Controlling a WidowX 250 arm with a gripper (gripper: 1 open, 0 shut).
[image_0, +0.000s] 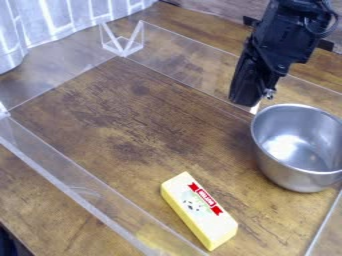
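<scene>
My black gripper (254, 92) hangs at the upper right, just above and behind a steel bowl (297, 150) and pointing down; its fingers look shut, with nothing visible between them, though they are small and dark. A yellow butter box (199, 210) with a red label lies on the wooden table at the bottom centre, left of and in front of the bowl, apart from the gripper.
Clear plastic walls (80, 190) border the work area on the left and back, with a clear bracket (122, 42) at the back left. The middle and left of the wooden table (120, 130) are bare. A white curtain hangs at the top left.
</scene>
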